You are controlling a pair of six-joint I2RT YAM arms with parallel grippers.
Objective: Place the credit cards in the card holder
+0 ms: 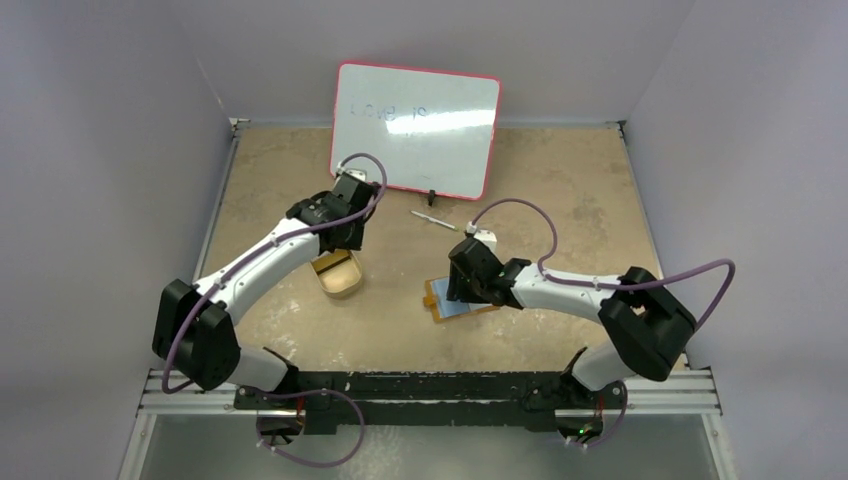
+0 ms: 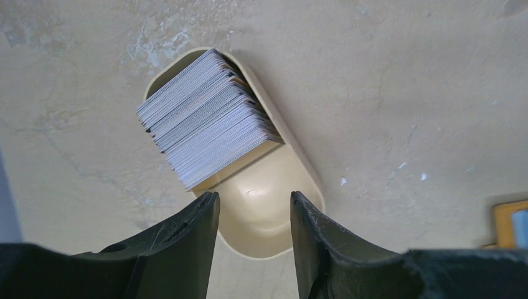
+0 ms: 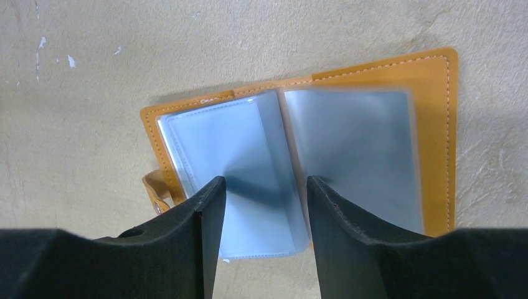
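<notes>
In the left wrist view a row of thin cards [image 2: 212, 118] stands in the upper half of a cream oval tray [image 2: 314, 171]; the tray's lower half is empty. My left gripper hangs above that empty half, part open, with nothing between its fingers. The card holder [image 3: 445, 143] lies spread on the table, orange leather with stitched edges and clear bluish sleeves; a small strap sticks out on its left. Over its middle, my right gripper is open and empty. Whether any card sits in the sleeves I cannot tell.
A pen [image 1: 434, 219] lies between the arms, towards the back. Behind it stands a whiteboard [image 1: 420, 150] with a red frame. The table's right rear [image 1: 570, 190] is clear.
</notes>
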